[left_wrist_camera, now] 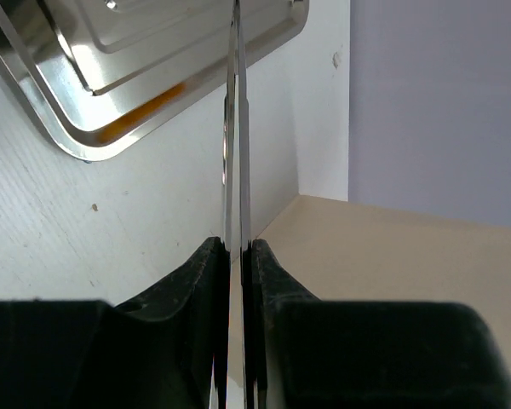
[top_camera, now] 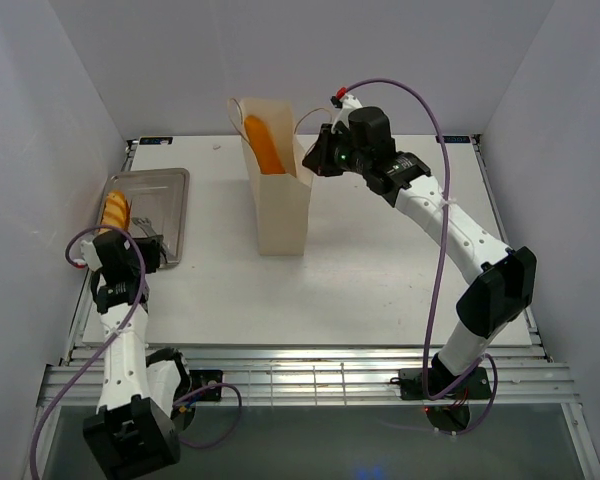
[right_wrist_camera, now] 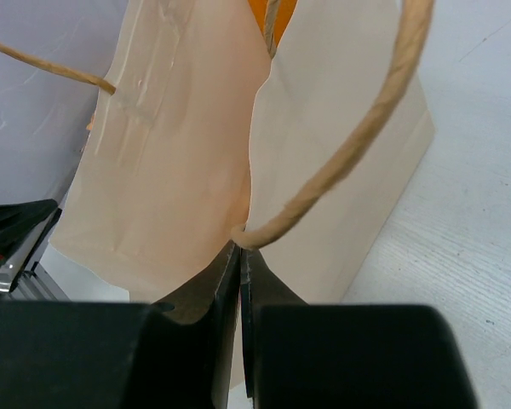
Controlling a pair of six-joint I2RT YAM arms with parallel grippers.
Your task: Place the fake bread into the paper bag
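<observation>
A beige paper bag (top_camera: 280, 215) stands upright at the table's back middle, holding an orange bread (top_camera: 261, 142). My right gripper (top_camera: 315, 160) is shut on the bag's upper edge and handle (right_wrist_camera: 341, 153) at its right side. A second bread (top_camera: 115, 206) lies in the metal tray (top_camera: 177, 190) at the left. My left gripper (top_camera: 150, 245) is low at the tray's near end, shut on thin metal tongs (left_wrist_camera: 243, 145), which point over the tray in the left wrist view.
The white table (top_camera: 370, 280) is clear in front of and right of the bag. Grey walls close the sides and back.
</observation>
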